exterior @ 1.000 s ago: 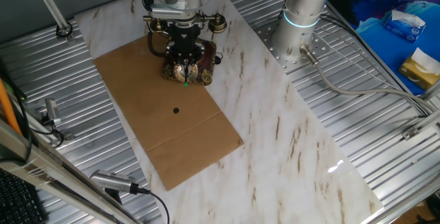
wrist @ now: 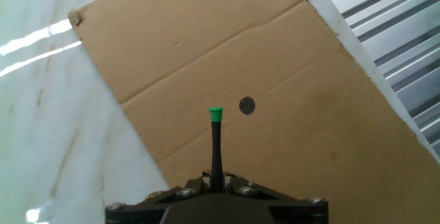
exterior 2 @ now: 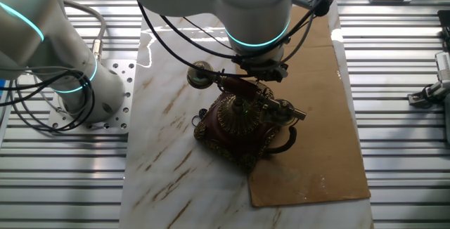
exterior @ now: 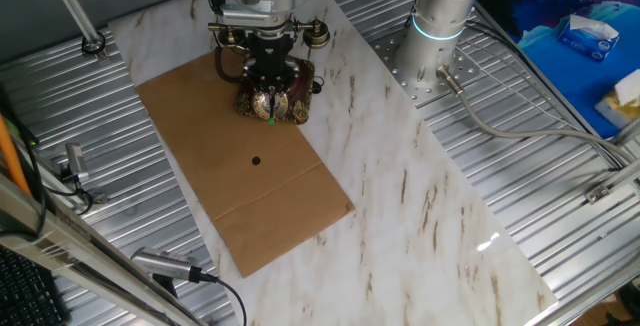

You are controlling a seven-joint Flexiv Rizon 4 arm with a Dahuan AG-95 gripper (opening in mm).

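Observation:
Pointing downward, my gripper (exterior: 271, 120) hangs in front of an old-style maroon and gold telephone (exterior: 303, 84) in exterior view 1. The wrist view shows the gripper as one narrow black shape with a green tip, with no gap visible; it looks shut, and no separate object shows there. From the other side, the telephone (exterior 2: 235, 134) has its handset (exterior 2: 240, 87) lying across the top. In that view the fingertips are hidden. Brown cardboard (exterior: 240, 211) lies flat, with a round dark spot (wrist: 247, 105) just right of the green tip in the wrist view.
Marble-patterned tabletop (exterior: 400, 236) is clear to the right of the cardboard. My arm's base (exterior: 437, 46) stands at its edge. A camera (exterior: 165, 264) sits near the front left. Tissue boxes (exterior: 588, 38) lie on a blue surface at far right.
The green tip has shifted very slightly in exterior view 1, and the arm with it. At the far right, the yellow tissue box has moved right. Telephone and cardboard have stayed put.

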